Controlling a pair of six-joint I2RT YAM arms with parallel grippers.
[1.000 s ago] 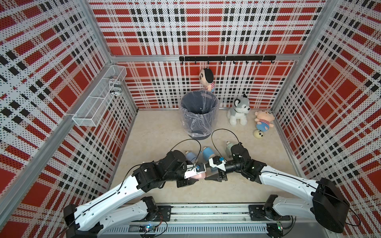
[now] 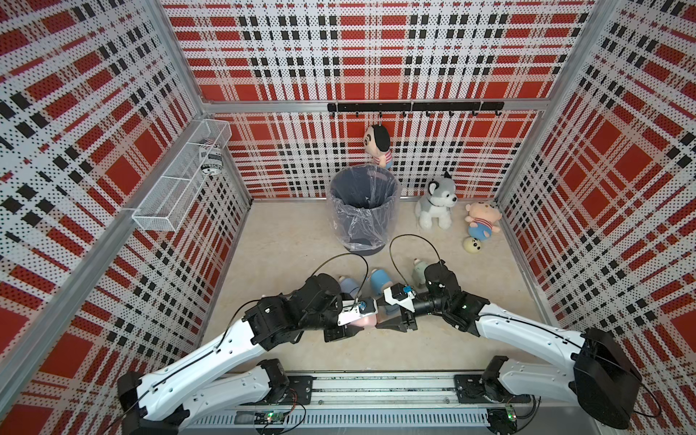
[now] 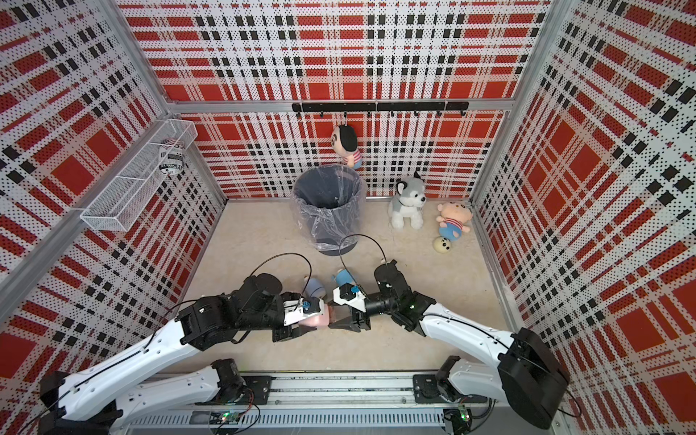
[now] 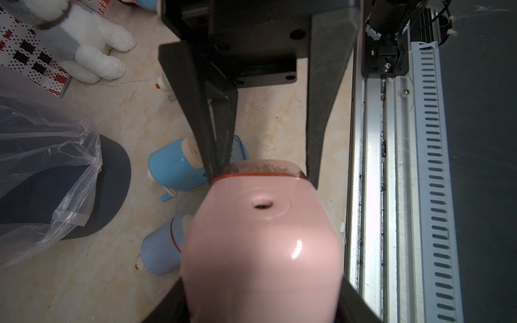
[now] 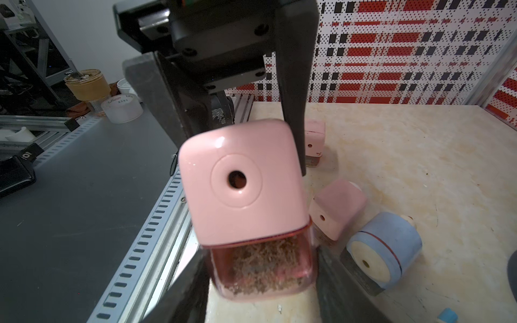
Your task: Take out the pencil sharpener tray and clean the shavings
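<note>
The pink pencil sharpener [image 5: 242,185], with a round hole in its end, is held up in the air by my left gripper, shut on its body. At its end facing the right arm, the clear tray [image 5: 264,266] still sits in the body, with brown shavings visible inside. My right gripper has one finger on each side of this tray. Its fingers are part open, with a narrow gap showing at one finger in the left wrist view. Both grippers nearly meet over the front of the table.
A lined trash bin [image 2: 362,206] stands behind the arms. Blue [image 4: 175,164], lavender [image 4: 161,247] and other pink sharpeners [image 5: 339,207] lie on the table [image 2: 282,239]. A husky plush [image 2: 437,203] and a doll [image 2: 482,219] sit at the back right.
My right gripper has shifted slightly to the right, away from the left one. The left arm and the pink sharpener have stayed in place.
</note>
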